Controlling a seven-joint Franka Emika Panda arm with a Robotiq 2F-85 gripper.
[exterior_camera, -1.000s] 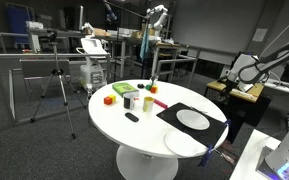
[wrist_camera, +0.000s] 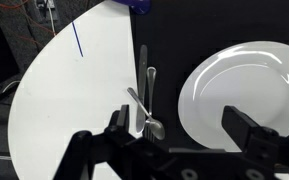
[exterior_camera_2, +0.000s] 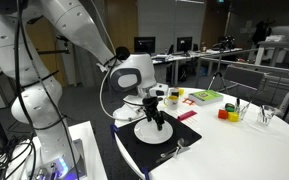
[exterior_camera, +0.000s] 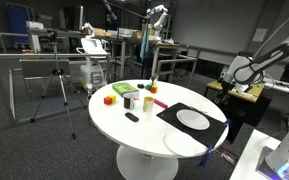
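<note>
A white plate (wrist_camera: 246,90) lies on a black mat (wrist_camera: 194,25) at the right of the wrist view. Left of it is a group of silver cutlery: a knife (wrist_camera: 141,88), a fork (wrist_camera: 151,85) and a spoon (wrist_camera: 155,130) that lies aslant across them. My gripper is open, its dark fingers (wrist_camera: 118,124) spread wide, with nothing held. It hangs above the table, and the cutlery appears between its fingers in the wrist view. In exterior view 2 the arm hides part of the plate (exterior_camera_2: 144,134), and the cutlery (exterior_camera_2: 172,152) shows on the mat's near side.
Farther along the round white table (exterior_camera: 114,118) stand several mugs (exterior_camera: 148,104), a green box (exterior_camera: 122,88) and small coloured blocks (exterior_camera: 109,100). A small black object (exterior_camera: 132,117) lies near the edge. Bare table surrounds the mat.
The arm has shifted slightly to the left in exterior view 1. The plate, the mat and the other table objects have stayed where they were.
</note>
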